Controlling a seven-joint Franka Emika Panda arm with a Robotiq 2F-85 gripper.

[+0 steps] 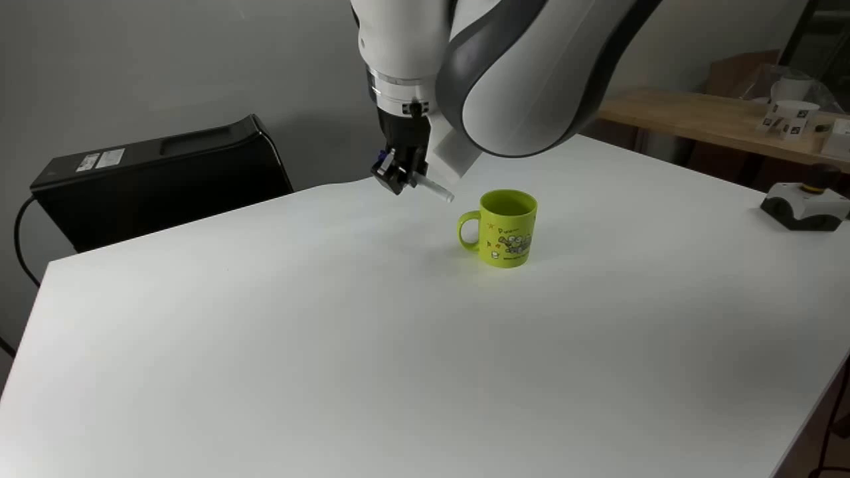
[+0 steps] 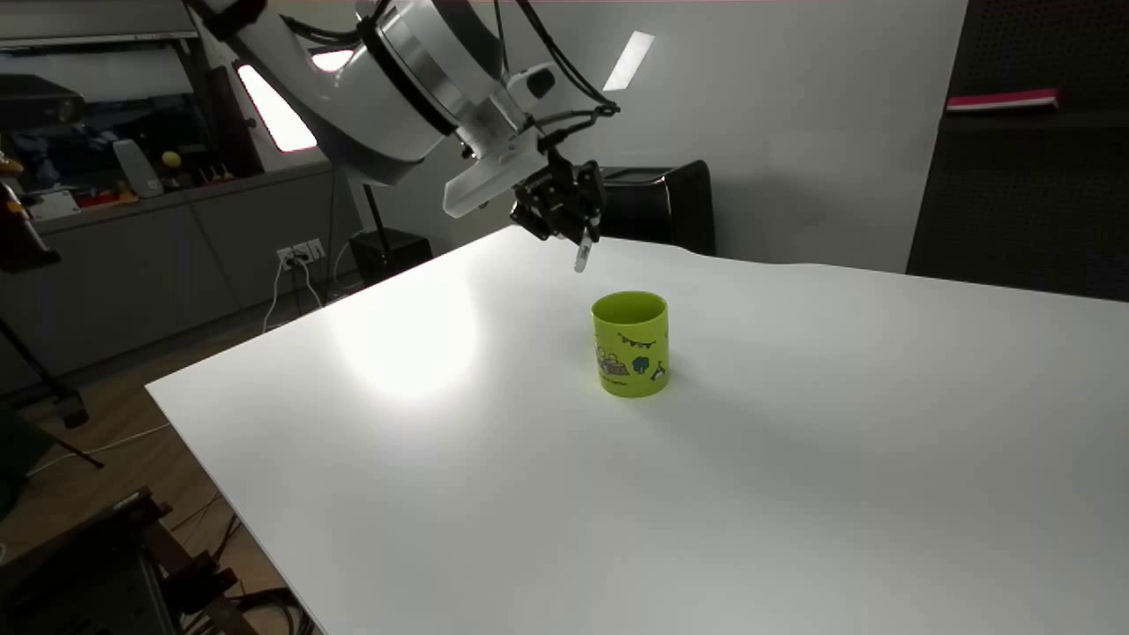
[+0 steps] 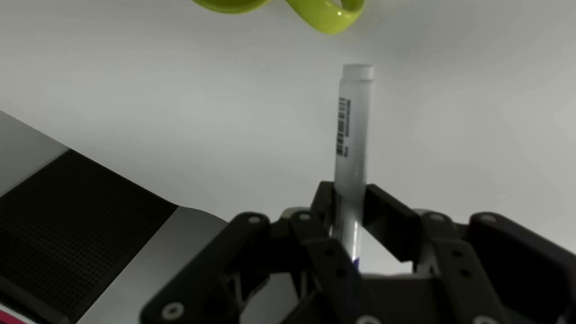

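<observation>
A white marker with a barcode on its side is clamped between the black fingers of my gripper, its free end pointing out ahead. In exterior view 1 the gripper hangs above the table, left of and higher than a lime-green mug, and the marker slopes down toward it. The mug stands upright and apart from the marker in exterior view 2. Only the rim and handle of the mug show at the top of the wrist view.
The white table is otherwise mostly bare, with wide free room in front and to both sides. A black box stands along the back left edge. A small white and black device sits at the right edge.
</observation>
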